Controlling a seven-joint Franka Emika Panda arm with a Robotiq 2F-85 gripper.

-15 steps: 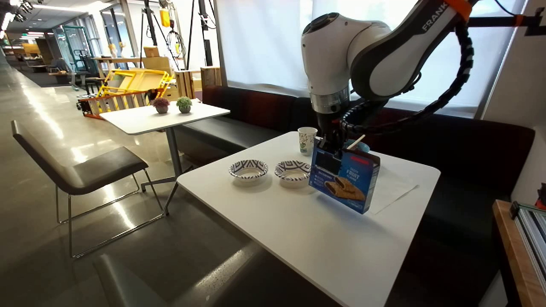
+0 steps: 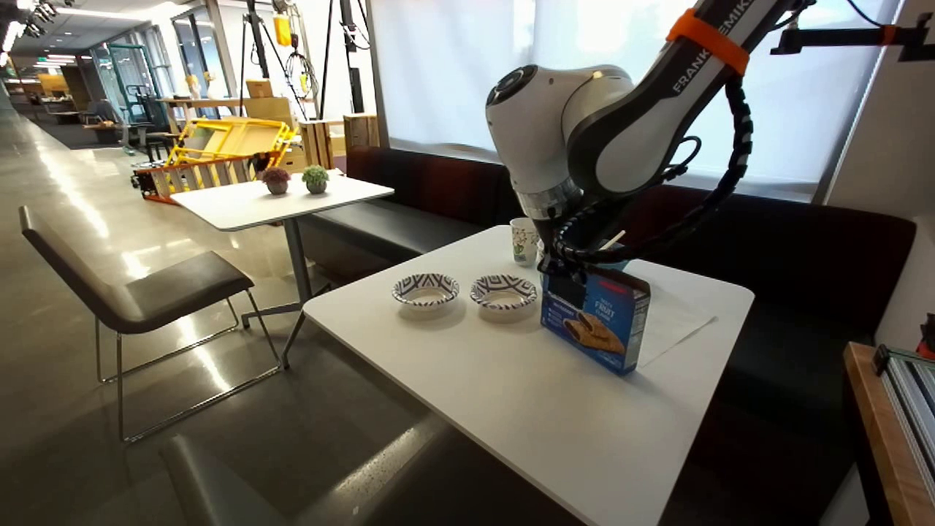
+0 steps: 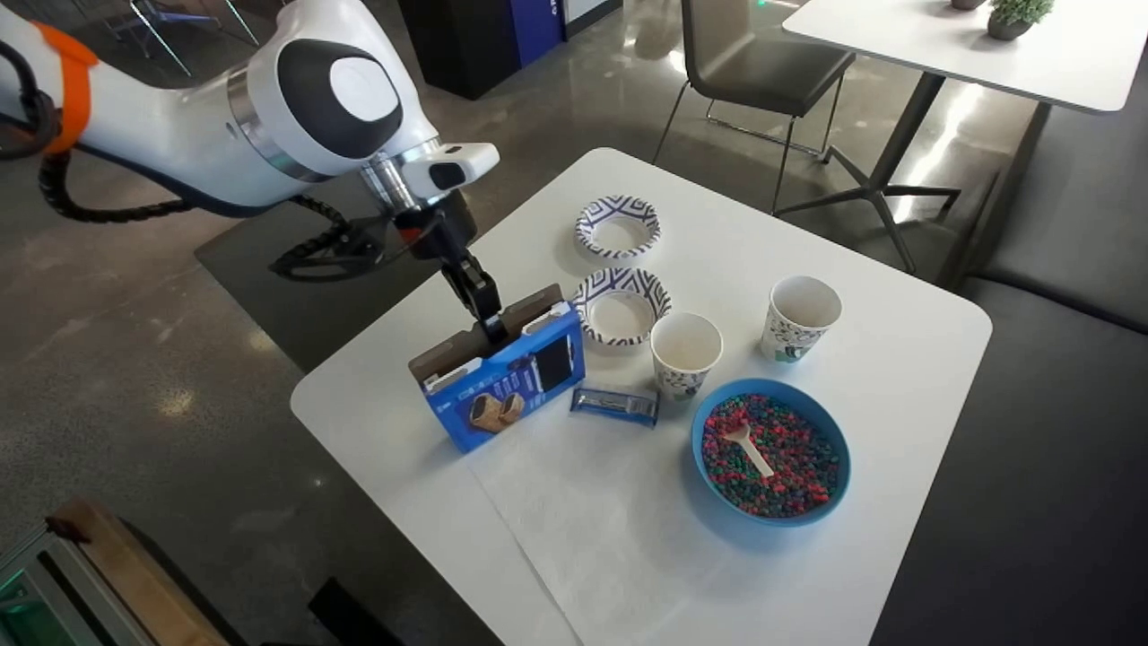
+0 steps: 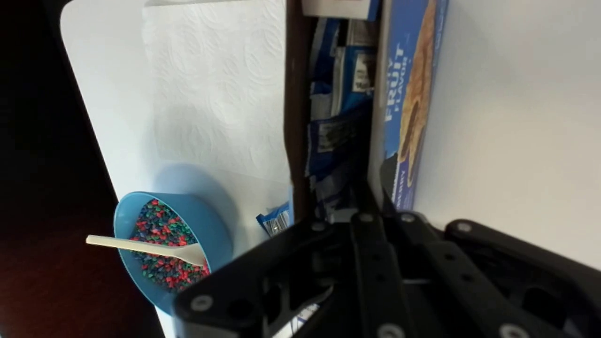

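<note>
A blue snack box point(image 2: 596, 320) with its top open stands on the white table, its fruit-flavor face showing in exterior view 1. My gripper point(image 3: 495, 327) points down at the box's open top. In the wrist view the gripper is shut on the thin front cardboard wall of the box point(image 4: 403, 84), one fingertip outside and the other inside. Several blue wrapped bars point(image 4: 338, 135) lie within the box. One more wrapped bar point(image 3: 614, 405) rests on the table beside it.
Two patterned bowls point(image 3: 618, 226) point(image 3: 646, 282) and two paper cups point(image 3: 802, 312) point(image 3: 680, 377) stand near the box. A blue bowl point(image 3: 705, 474) holds colored bits and a spoon point(image 3: 750, 450). A paper towel point(image 3: 635, 538) covers part of the table; the front area is clear.
My gripper and the box have come down; the box was raised and tilted before and now stands lower, at the table surface. The arm's upper part has swung left in exterior view 1.
</note>
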